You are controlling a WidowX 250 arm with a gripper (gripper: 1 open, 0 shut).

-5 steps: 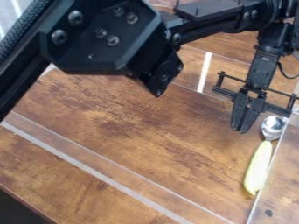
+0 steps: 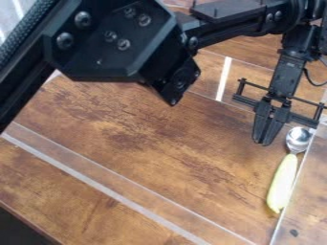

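Observation:
My black gripper (image 2: 266, 129) points down at the right of the camera view, shut, with nothing visible between its fingers. Just to its lower right lie a metal spoon (image 2: 299, 139) and a long pale yellow object (image 2: 282, 184), perhaps a banana or a spoon's handle, running down toward the bottom of the view.
The wooden table (image 2: 141, 163) has pale tape lines across it, and its middle and lower left are clear. My arm spans the top of the view. A dark edge shows at the bottom left corner.

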